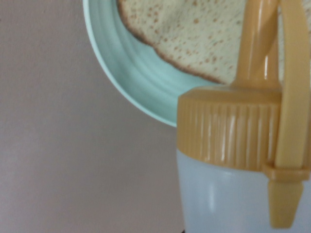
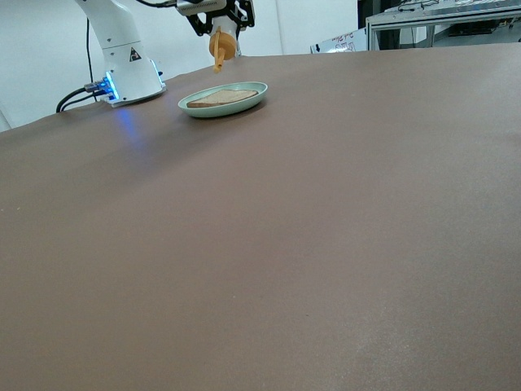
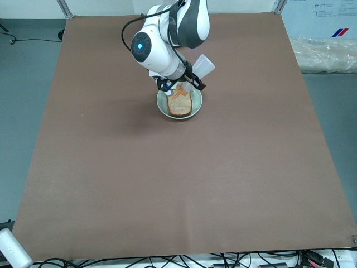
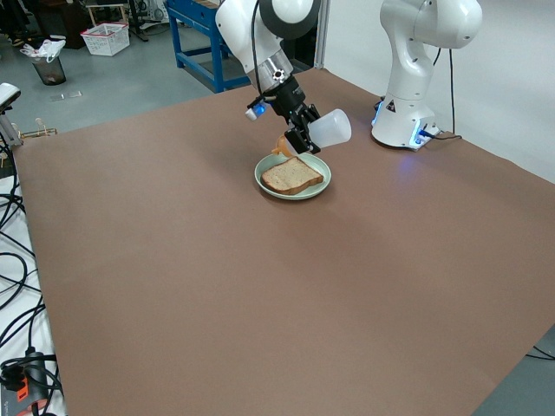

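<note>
A slice of bread (image 4: 291, 176) lies on a pale green plate (image 2: 252, 106), seen in all views. My gripper (image 3: 181, 85) is shut on a squeeze bottle (image 1: 226, 194), translucent white with a yellow cap and nozzle, held tilted above the plate. In the top view the nozzle (image 2: 218, 57) points down, above and apart from the bread. In the wrist view the bottle's cap fills the right side, hiding part of the bread.
The brown tabletop (image 3: 184, 184) is clear around the plate. A white robot base (image 4: 403, 121) stands at the back edge. Cables (image 4: 22, 277) lie beyond the table's edge.
</note>
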